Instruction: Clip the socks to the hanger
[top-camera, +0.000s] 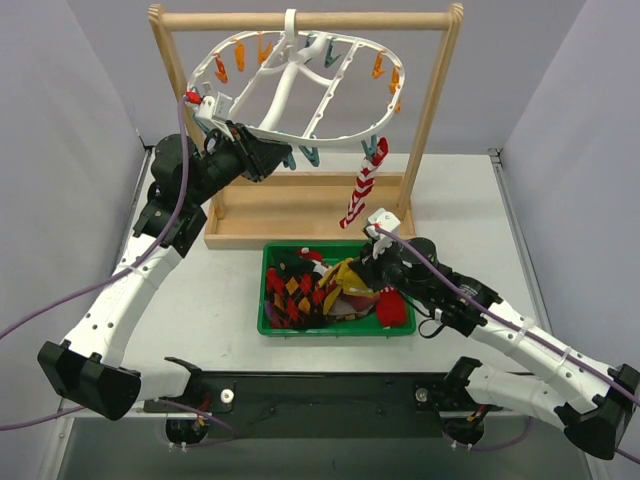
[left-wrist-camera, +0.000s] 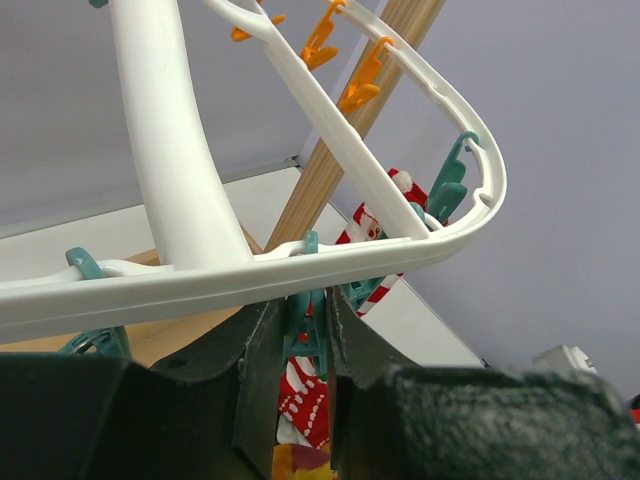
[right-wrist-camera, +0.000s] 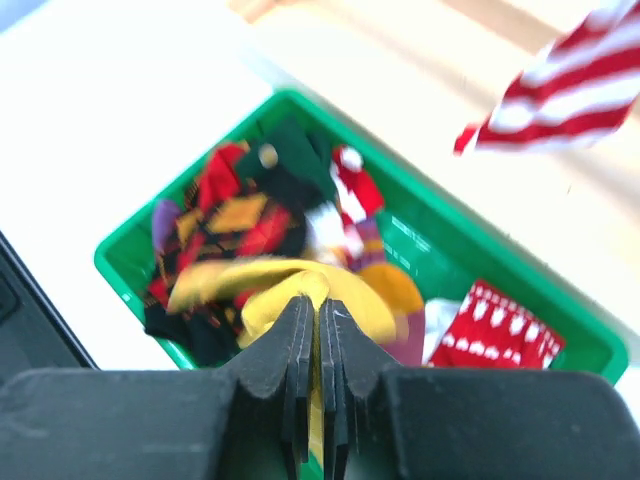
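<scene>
On the white oval hanger (top-camera: 342, 137), a red-and-white striped sock (top-camera: 361, 185) hangs from a teal clip at the right front. My left gripper (top-camera: 277, 152) is shut on a teal clip (left-wrist-camera: 305, 322) on the hanger's front rail, seen between its fingers in the left wrist view. My right gripper is shut on a yellow sock (right-wrist-camera: 280, 288) and holds it above the green tray (right-wrist-camera: 450, 222).
Assorted socks (top-camera: 294, 298) fill the tray, with a red one (right-wrist-camera: 492, 330) at its right. The wooden stand (top-camera: 435, 100) carries the hanger, with more orange and teal clips around the oval. White table surface (top-camera: 470, 250) is clear at the right.
</scene>
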